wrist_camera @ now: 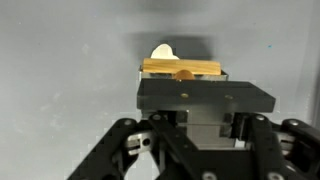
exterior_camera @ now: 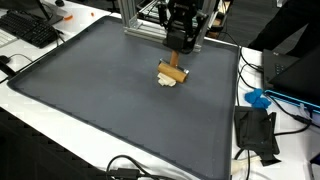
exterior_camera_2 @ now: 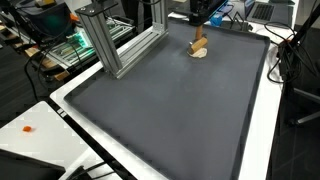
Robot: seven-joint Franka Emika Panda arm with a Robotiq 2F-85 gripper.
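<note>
A wooden tool with a tan crossbar point(exterior_camera: 173, 72) and an upright wooden handle stands at the far end of the dark board. My black gripper point(exterior_camera: 175, 53) is above it, shut on the handle. In the wrist view the wooden bar point(wrist_camera: 182, 66) lies just beyond the gripper, whose dark body hides much of the tool. A pale, flat, irregular piece point(exterior_camera: 167, 80) lies beside and partly under the bar; the second exterior view shows this pale piece point(exterior_camera_2: 199, 54) there too. Whether the bar touches it, I cannot tell.
The dark board point(exterior_camera: 125, 105) is otherwise bare across its middle and near side. A silver-grey metal frame point(exterior_camera_2: 125, 45) stands along its edge. A blue object point(exterior_camera: 257, 98), a black item point(exterior_camera: 255, 130) and cables lie past its right side.
</note>
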